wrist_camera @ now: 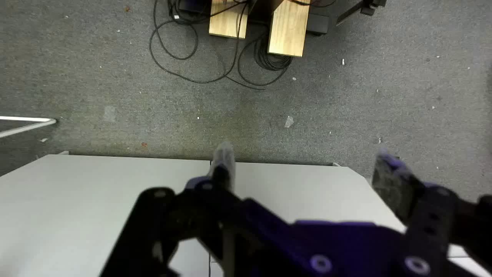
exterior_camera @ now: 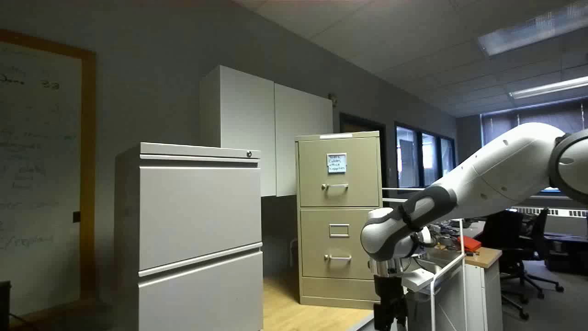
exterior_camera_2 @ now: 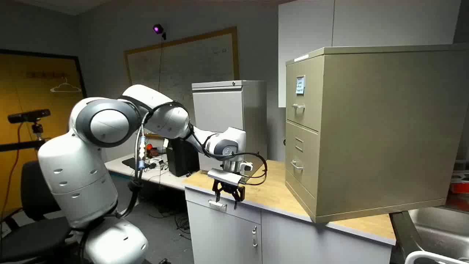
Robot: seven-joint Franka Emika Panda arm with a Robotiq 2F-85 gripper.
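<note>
My gripper [exterior_camera_2: 226, 198] points down in front of the counter's front edge, its two fingers spread apart. Looking down from the wrist, I see the gripper open with nothing between its fingers and bare floor [wrist_camera: 323, 115] beyond. Near it in exterior view 2 is a drawer handle [exterior_camera_2: 217, 204] on the base cabinet [exterior_camera_2: 220, 228]; whether they touch, I cannot tell. In exterior view 1 the gripper [exterior_camera: 390, 317] hangs at the lower edge, its tips partly cut off. A tan filing cabinet [exterior_camera_2: 382, 132] and a light grey filing cabinet [exterior_camera_2: 218, 110] stand on the wooden counter top [exterior_camera_2: 272, 189].
Right of the tan cabinet lies a metal sink [exterior_camera_2: 439, 228]. A lower door handle [exterior_camera_2: 255, 236] sits below the drawer. Loose black cables [wrist_camera: 198, 80] and wooden blocks [wrist_camera: 288, 32] are at the robot's base. Counter between the two filing cabinets is clear.
</note>
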